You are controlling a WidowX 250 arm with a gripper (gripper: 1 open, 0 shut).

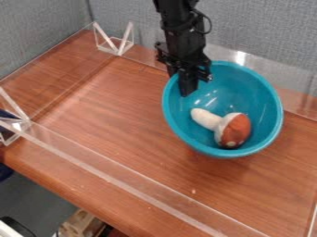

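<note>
A teal bowl (247, 102) stands on the wooden table at the right of the view. A toy mushroom (231, 128) with a white stem and orange cap lies inside it. My black gripper (186, 80) points down at the bowl's back-left rim, its fingers reaching over the rim. Whether the fingers are closed on the rim is hard to tell.
The wooden table (99, 111) is clear to the left of the bowl. Clear walls edge it at the front and back, with white brackets (114, 42) at the left. A grey wall stands behind.
</note>
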